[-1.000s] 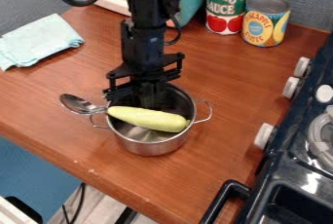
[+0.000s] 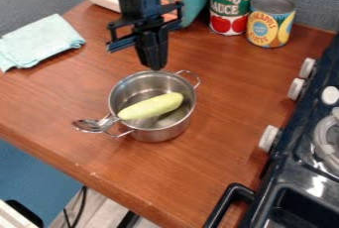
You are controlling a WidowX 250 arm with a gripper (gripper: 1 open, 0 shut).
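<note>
A metal pot (image 2: 171,123) with two wire handles stands on the wooden table. A pale yellow-green corn-like vegetable (image 2: 150,106) lies in it, and a metal spoon (image 2: 91,125) rests at its left side. My black gripper (image 2: 153,56) hangs above and behind the pot, apart from it; whether its fingers are open or shut is unclear.
A black stove (image 2: 298,202) takes up the right side. Two cans, tomato sauce (image 2: 231,14) and a yellow one (image 2: 269,29), stand at the back. A folded light-blue cloth (image 2: 40,44) lies at left. Bare table (image 2: 225,93) lies between pot and stove.
My gripper has risen out of the pot and moved back, clear of the vegetable. The pot and the vegetable in it have shifted slightly.
</note>
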